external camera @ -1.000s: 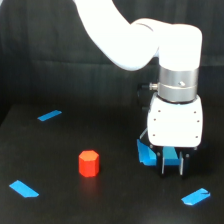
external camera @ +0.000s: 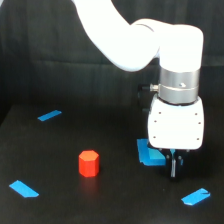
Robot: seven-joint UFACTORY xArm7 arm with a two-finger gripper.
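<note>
My gripper (external camera: 174,164) points down over the right half of the dark table. Its dark fingers appear close together, low over the surface; whether they are apart or closed on something is unclear. Just left of them and partly behind the white hand is a blue piece (external camera: 148,152). A red hexagonal block (external camera: 89,163) stands alone left of the middle, apart from the gripper.
Flat blue strips lie around the edges: one at the far left (external camera: 49,115), another at the front left (external camera: 23,188), and a third at the front right (external camera: 196,197). Dark table between the red block and the front strips is clear.
The hand has turned slightly, and its fingers, seen wide apart before, now look close together. Less blue shows beneath the hand. The red block and outer strips have stayed put.
</note>
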